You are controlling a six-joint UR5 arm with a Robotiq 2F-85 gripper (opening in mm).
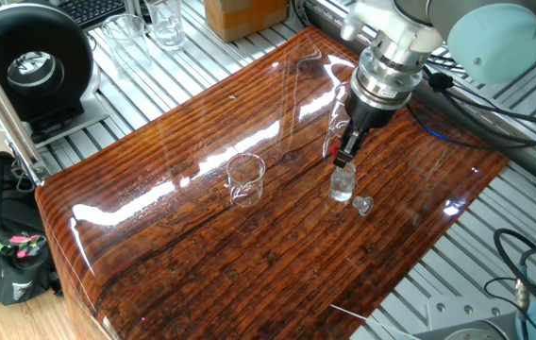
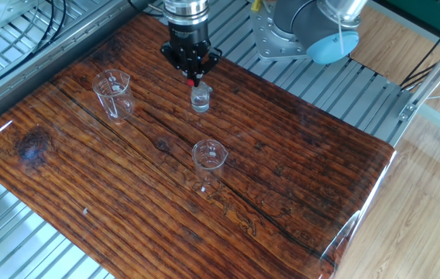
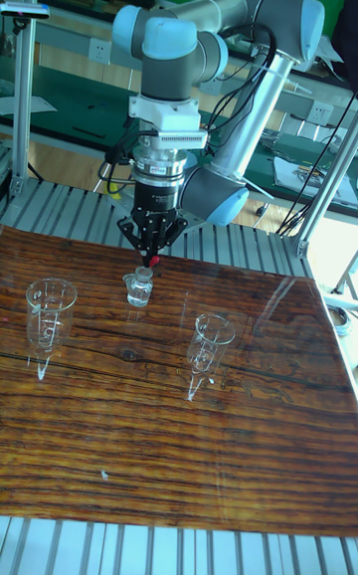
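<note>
A small clear glass bottle (image 1: 342, 187) with some clear liquid in it stands upright on the brown wooden table (image 1: 202, 255). Its glass stopper (image 1: 363, 204) lies on the wood right beside it. My gripper (image 2: 196, 80) points down at the bottle's neck, its fingertips close together there, one with a red mark. Whether they touch or grip the glass cannot be told. In exterior view 3 the bottle (image 3: 139, 287) sits just under the black fingers. One clear beaker (image 2: 209, 157) stands near mid-table; a larger beaker (image 2: 115, 96) stands off to one side.
Beyond the table, more glassware (image 1: 166, 24) and a cardboard box (image 1: 244, 14) rest on the slatted metal surface. A black ring-shaped device (image 1: 30, 64) is there too. Cables (image 1: 494, 132) run behind the arm. Much of the tabletop is bare.
</note>
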